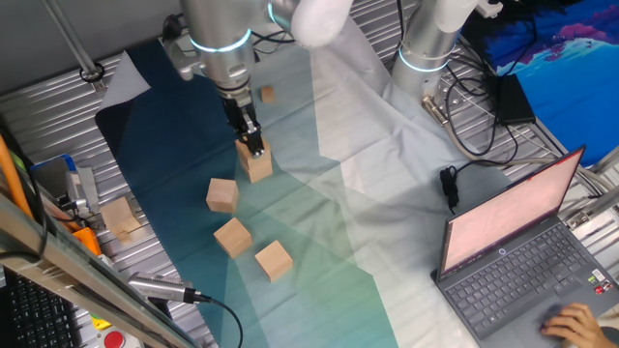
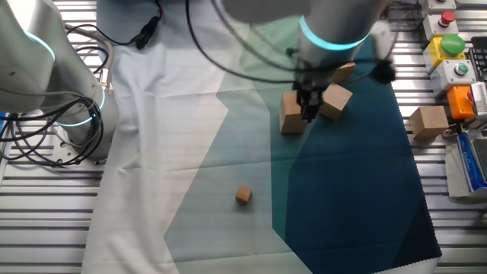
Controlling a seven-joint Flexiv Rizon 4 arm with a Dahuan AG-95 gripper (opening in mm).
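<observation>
My gripper (image 1: 253, 149) points down at a wooden block (image 1: 257, 170), its dark fingertips overlapping the block's top in exterior view 1. Seen from exterior view 2, the gripper (image 2: 307, 114) is blurred and stands against the right side of that block (image 2: 290, 116). Whether the fingers are apart or closed, or touch the wood, cannot be made out. Three more wooden blocks lie on the cloth nearby: one (image 1: 222, 195), a second (image 1: 233, 238) and a third (image 1: 275, 261). A much smaller wooden cube (image 2: 243, 194) sits by itself on the cloth.
A laptop (image 1: 513, 261) with a person's hand (image 1: 576, 327) on it occupies the right side. My own arm's base (image 1: 426, 58) stands behind. Beyond the cloth's edge lies a further wooden block (image 2: 428, 122), near some buttons (image 2: 452, 46). The pale cloth (image 2: 163, 152) is largely clear.
</observation>
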